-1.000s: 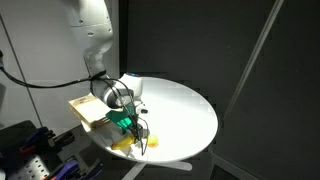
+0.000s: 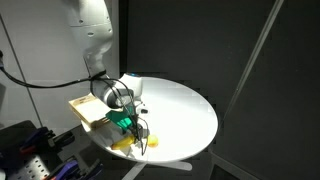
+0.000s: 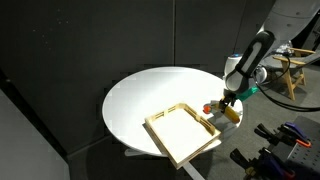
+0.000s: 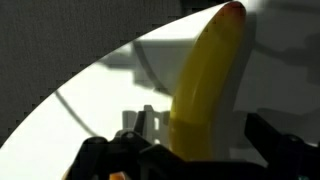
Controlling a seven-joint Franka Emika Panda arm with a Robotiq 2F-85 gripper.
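A long yellow object (image 4: 205, 85) with a red tip, banana-like, lies on the white table in the wrist view. It runs from the upper right down between the dark fingers of my open gripper. The fingers stand on either side of it, with space visible between. Its lower end is hidden behind the gripper. Exterior view 1 has my gripper low over the table near two yellow pieces, one at left (image 2: 124, 143) and one at right (image 2: 151, 141). In exterior view 2 a yellow object (image 3: 232, 115) shows just below the gripper (image 3: 227, 104).
An empty-looking wooden tray (image 3: 163, 143) sits on the round white table (image 3: 140, 75). A small orange-red item (image 3: 207, 108) rests between tray and gripper. The table's far side is clear; its curved edge passes close to the gripper.
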